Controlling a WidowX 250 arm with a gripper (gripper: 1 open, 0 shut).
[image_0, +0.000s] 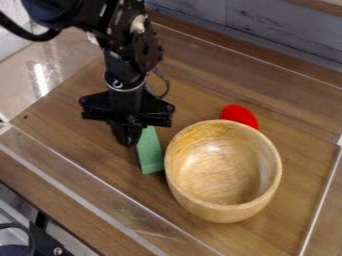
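Observation:
A black robot gripper (131, 130) hangs over the left-centre of the wooden surface, its fingers pointing down at the upper left end of a green flat object (151, 155). Whether it touches or holds that object cannot be made out. A light wooden bowl (222, 180) stands to the right of the green object, empty. A red rounded object (238, 113) lies behind the bowl, partly hidden by it.
The wooden tray (267, 70) has clear room at the back and far left. A clear rail runs along its front left, with a grey wall at the back.

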